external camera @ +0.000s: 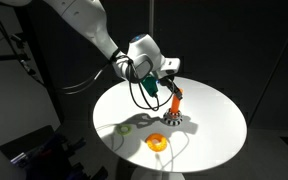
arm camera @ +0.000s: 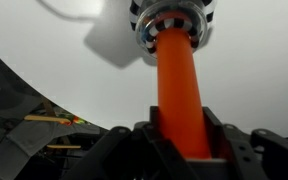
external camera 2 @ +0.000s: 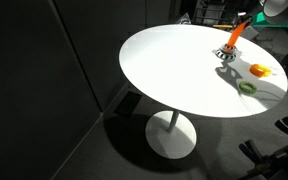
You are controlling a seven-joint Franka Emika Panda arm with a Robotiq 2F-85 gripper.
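Note:
My gripper is shut on a long orange piece (arm camera: 179, 75), with dark fingers on either side of its near end. The far end of the piece reaches into or over a round base (arm camera: 152, 33) with black-and-white stripes and a clear ring. Exterior view 1 shows the orange piece (external camera: 176, 103) standing upright above the base (external camera: 172, 117) on the table. From the other side, the piece (external camera 2: 235, 36) leans slightly over the base (external camera 2: 225, 53). Whether it rests on the base or hangs just above it, I cannot tell.
On the white round table (external camera: 209, 130) lie an orange ring (external camera: 157, 142) and a small green ring (external camera: 125, 129), both apart from the base. Much of the tabletop is bare. In the wrist view, dark clutter (arm camera: 29, 140) shows beyond the table's edge.

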